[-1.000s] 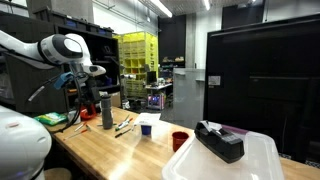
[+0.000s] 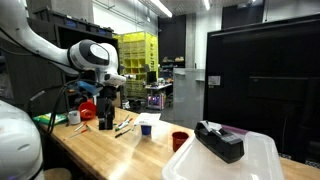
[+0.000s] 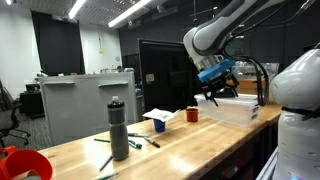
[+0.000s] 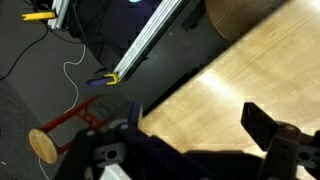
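Observation:
My gripper is open, its two dark fingers spread with only bare wooden table showing between and ahead of them in the wrist view. In exterior view 2, a dark thermos (image 3: 119, 132) stands upright on the table; in exterior view 1 the arm partly overlaps it. A blue cup (image 2: 146, 130) with white paper beside it stands near the middle, apart from the gripper. Farther right is a red cup (image 2: 180, 141). Several pens or tools (image 3: 105, 163) lie around the thermos.
A white bin (image 2: 262, 158) holds a black box (image 2: 220, 142) at the right. Red pots (image 3: 27, 162) sit at the table's opposite end. Below the table edge, the wrist view shows a stool (image 4: 44, 144) and cables. The near tabletop (image 2: 110, 150) is clear.
The white arm has swung rightward in exterior view 1, reaching farther over the table and in front of the thermos. The cups, bin and black box have stayed put.

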